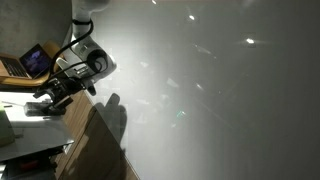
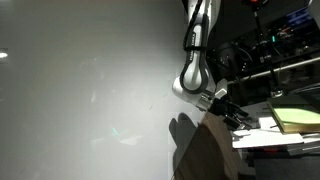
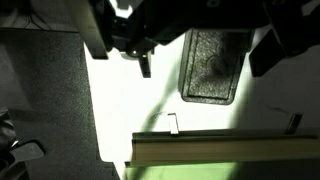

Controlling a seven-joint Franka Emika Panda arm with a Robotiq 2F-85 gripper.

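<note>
A dark, textured rectangular object (image 3: 212, 68) with rounded corners lies on the white tabletop (image 3: 118, 110) in the wrist view. My gripper is open above it, one dark finger (image 3: 97, 30) to the left and the other finger (image 3: 266, 52) to the right. No contact between the fingers and the object shows. In exterior view 1 the gripper (image 1: 52, 102) reaches down low over the table; its fingertips blend with the dark shapes there, so the gap is unclear.
A pale green block or book (image 3: 200, 172) with a tan edge lies along the wrist view's bottom. A small dark clip-like piece (image 3: 294, 123) is near it. An open laptop (image 1: 37, 61) stands behind the arm. A large grey wall or board (image 1: 210, 90) fills the right.
</note>
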